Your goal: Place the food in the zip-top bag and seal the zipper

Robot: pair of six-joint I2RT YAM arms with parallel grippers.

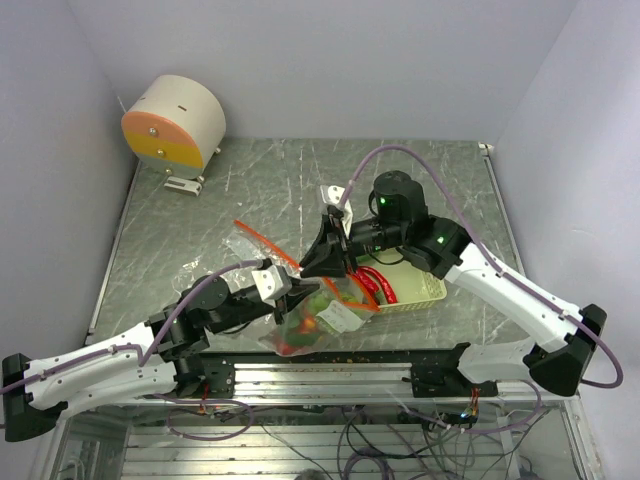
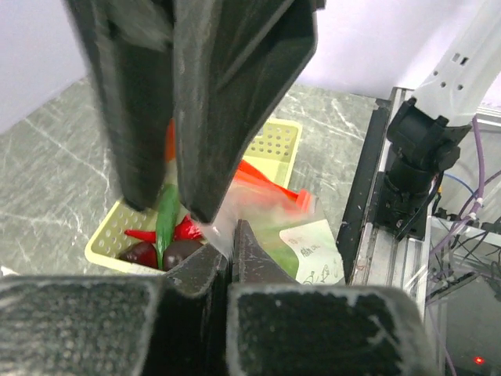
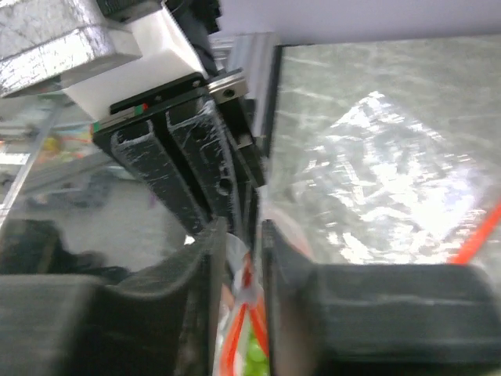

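Note:
A clear zip bag [image 1: 330, 320] with a red-orange zipper and white label lies at the counter's front, with green and red food inside. My left gripper [image 1: 290, 286] is shut on the bag's clear film [image 2: 228, 227]. Just above it, my right gripper [image 1: 320, 262] hovers at the zipper, part open in the right wrist view, with blurred zipper strips between or just beyond its fingertips; whether they touch cannot be told. A yellow basket [image 1: 420, 285] behind holds red peppers [image 1: 385, 285], a green item [image 2: 167, 215] and dark round items [image 2: 139, 254].
A cream cylinder [image 1: 170, 120] with a coloured end stands at the back left. Another clear bag with an orange zipper lies flat at left. The back of the counter [image 1: 280, 175] is otherwise clear; walls and the front rail bound the space.

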